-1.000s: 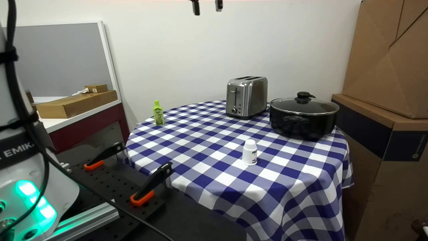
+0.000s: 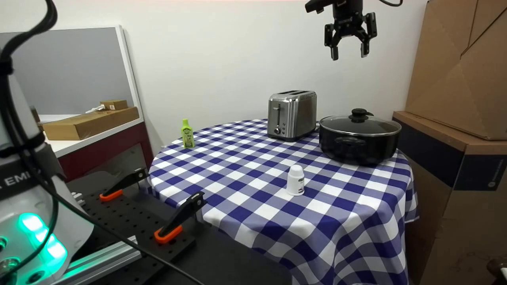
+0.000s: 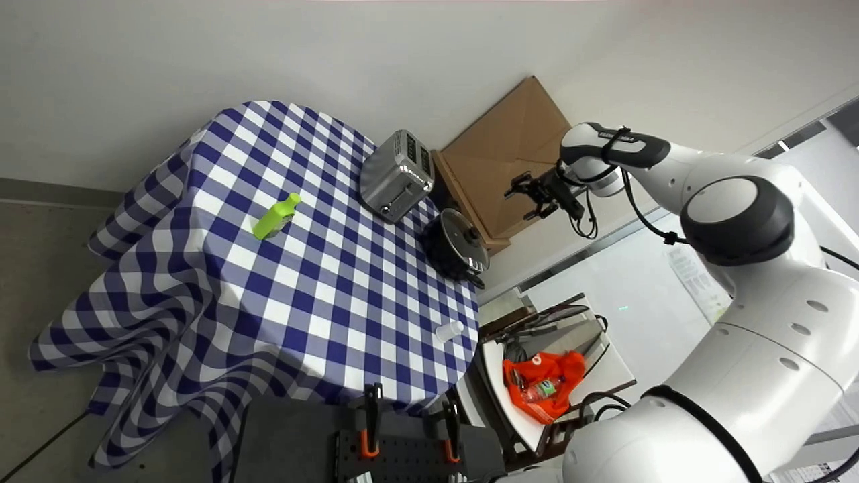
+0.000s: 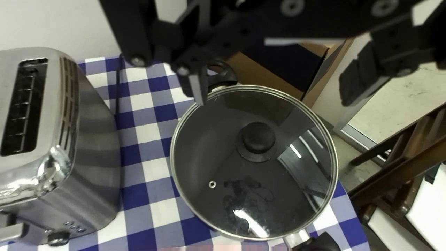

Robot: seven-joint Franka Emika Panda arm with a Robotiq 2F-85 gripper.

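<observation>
High above the black pot (image 2: 357, 145) my gripper (image 2: 350, 53) hangs open, with nothing between its fingers. The pot's glass lid (image 4: 251, 188) is on, and its round black knob (image 4: 258, 138) shows below the gripper in the wrist view. A steel toaster (image 2: 292, 115) stands just left of the pot. Nearer the table's front, a small white bottle (image 2: 295, 180) stands upright. At the table's left side is a green bottle (image 2: 187, 134), also upright.
A blue-checked cloth (image 2: 228, 175) covers the round table, with wide clear room in its middle. Tall cardboard boxes (image 2: 456, 71) stand close to the pot's right. Orange-handled clamps (image 2: 168, 234) sit at the table's near left edge.
My gripper has moved right and lower, from above the left of the toaster to above the pot. The things on the table have not moved.
</observation>
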